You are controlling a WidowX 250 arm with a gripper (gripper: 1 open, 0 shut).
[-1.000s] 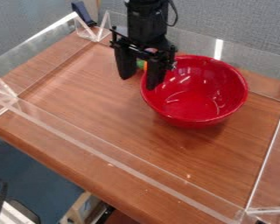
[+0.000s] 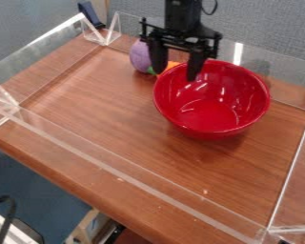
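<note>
A large red bowl point(image 2: 213, 105) sits on the wooden table point(image 2: 130, 162) at the right. My black gripper point(image 2: 178, 55) hangs over the bowl's back left rim, its two fingers apart. A purple object point(image 2: 141, 59) stands behind it, left of the bowl, partly hidden by the gripper. An orange thing point(image 2: 171, 67) peeks out next to it. I see nothing clearly held between the fingers.
Clear plastic walls border the table. The left and front parts of the table are empty. A grey wall stands at the back, and the floor shows at the lower left.
My gripper has moved back and up, uncovering more of the purple object. The red bowl looks about where it was.
</note>
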